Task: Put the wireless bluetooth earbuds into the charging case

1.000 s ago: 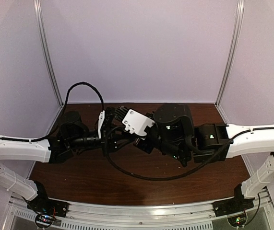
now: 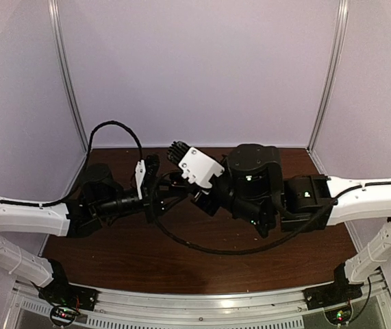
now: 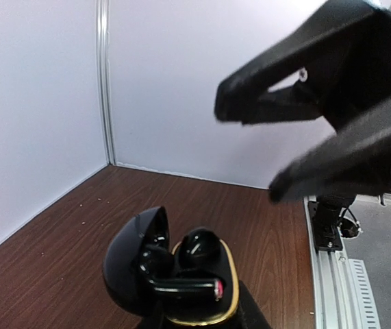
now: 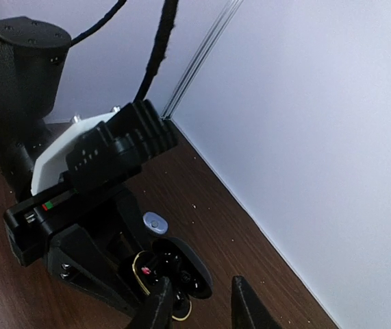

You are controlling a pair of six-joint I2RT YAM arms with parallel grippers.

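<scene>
The black charging case point(image 3: 233, 284) with a gold rim stands lid open in the left wrist view, my left gripper point(image 2: 170, 195) shut on its body. Inside lies a glossy black earbud point(image 3: 200, 247); a dark stem point(image 3: 185, 286) with a red-tipped end crosses the opening. Whether a second bud sits fully in its slot, I cannot tell. My right gripper is part open, its two fingertips spread with nothing seen between them, close to the lid point(image 4: 194, 264). In the left wrist view its fingers point(image 3: 270, 99) hover above and right of the case.
A small pale oval item point(image 4: 155, 223) shows beside the lid; what it belongs to is unclear. The brown tabletop point(image 2: 209, 267) looks clear around the arms. A black cable point(image 2: 229, 251) loops below the two grippers.
My right gripper has moved to the right and up. The left arm has shifted slightly left and down, still with the case.
</scene>
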